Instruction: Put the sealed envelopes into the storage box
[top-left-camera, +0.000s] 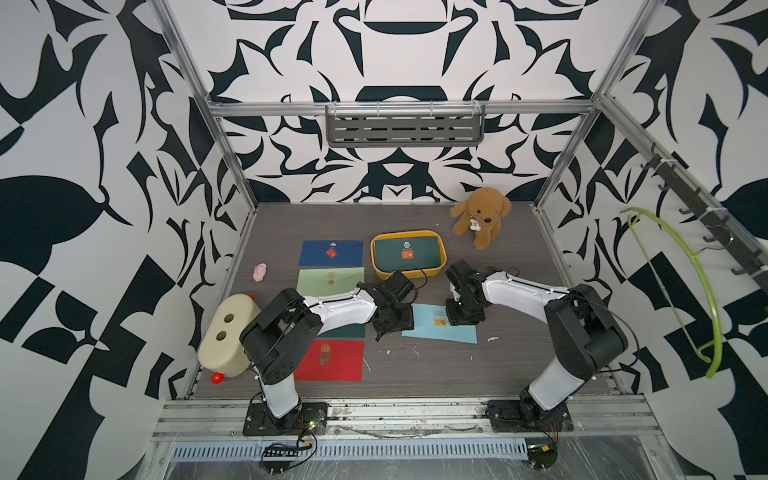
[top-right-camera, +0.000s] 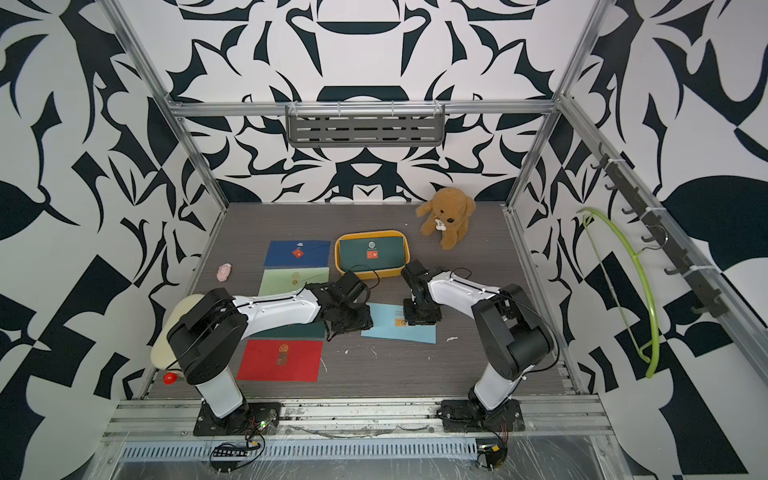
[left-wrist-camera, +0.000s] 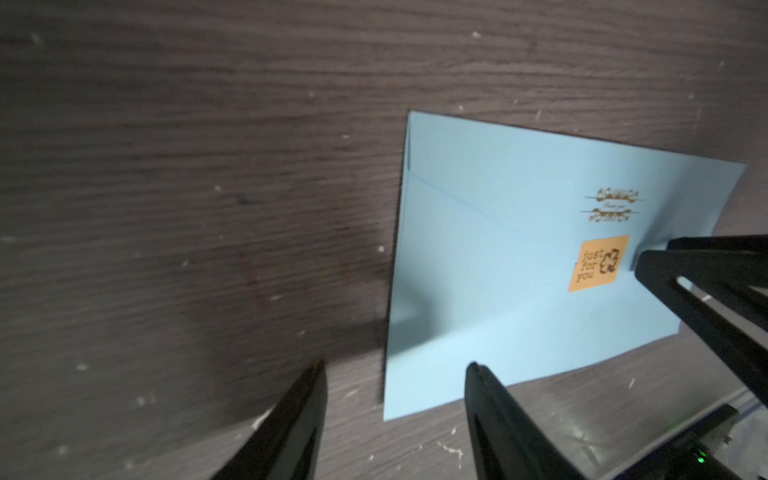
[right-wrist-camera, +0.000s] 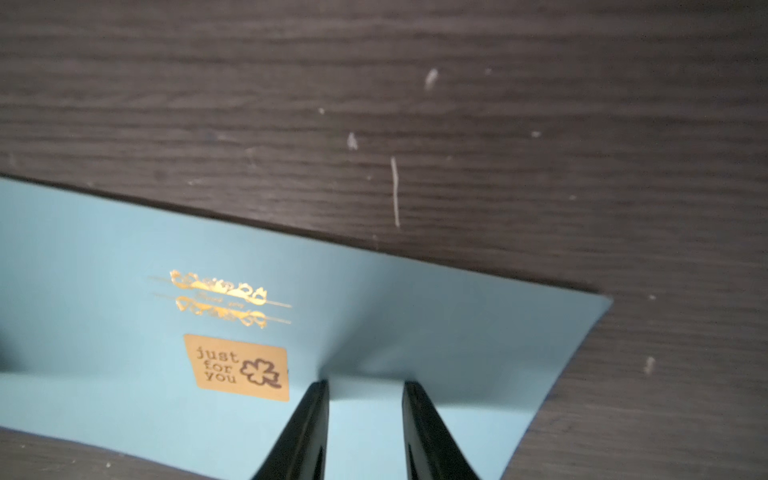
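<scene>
A light blue envelope (left-wrist-camera: 488, 264) with an orange "just for you" sticker lies on the table between my grippers. At its left end my left gripper stands open, the envelope's near left corner showing between its fingers. Over the right part of the same envelope is my right gripper, its fingertips close to the paper with a narrow gap between them; whether they pinch it I cannot tell. The yellow storage box (top-left-camera: 373, 254) holds a dark green envelope (top-left-camera: 392, 254). Blue (top-left-camera: 320, 252), pale green (top-left-camera: 316, 280), dark teal (top-left-camera: 352, 330) and red (top-left-camera: 344, 364) envelopes lie to the left.
A brown plush dog (top-left-camera: 489, 206) sits at the back right. At the left are a cream block (top-left-camera: 224, 340) with red ends and a small pink object (top-left-camera: 259, 272). Bare table lies in front of the light blue envelope.
</scene>
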